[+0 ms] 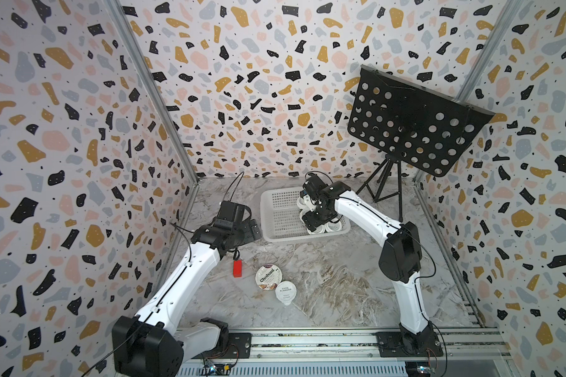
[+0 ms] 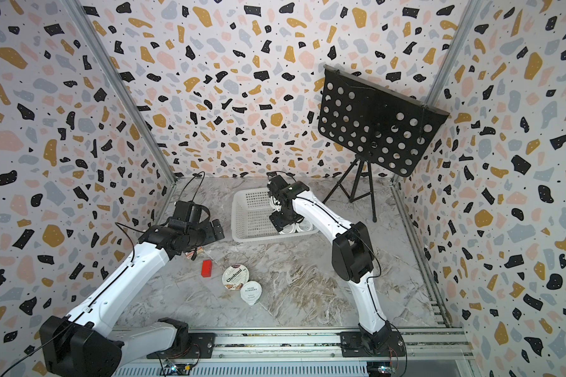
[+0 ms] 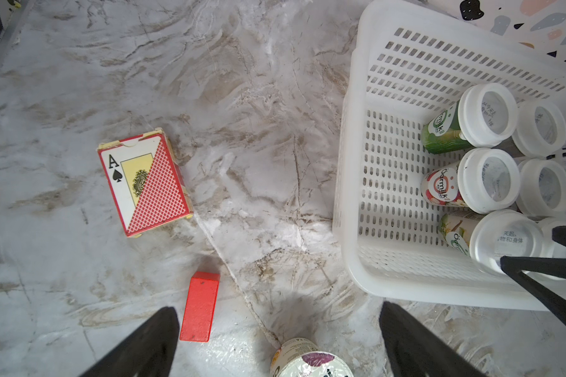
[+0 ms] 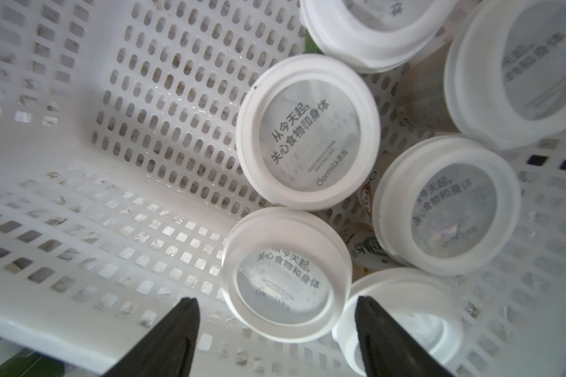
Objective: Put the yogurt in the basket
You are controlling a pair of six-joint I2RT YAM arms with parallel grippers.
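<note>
The white plastic basket (image 1: 281, 233) holds several white-lidded yogurt cups (image 4: 306, 135) at its right side. My right gripper is over them, fingertips either side of a front cup (image 4: 283, 286), open, with nothing seen held. My left gripper hovers open left of the basket, nothing between its fingers. Outside the basket, a Chobani cup (image 1: 268, 277) and a cup with a pale lid (image 1: 285, 291) stand on the table in front.
A red block (image 3: 199, 304) and a card deck (image 3: 143, 182) lie left of the basket. A black stand (image 2: 374, 125) stands back right. The front right table (image 1: 358, 282) is clear.
</note>
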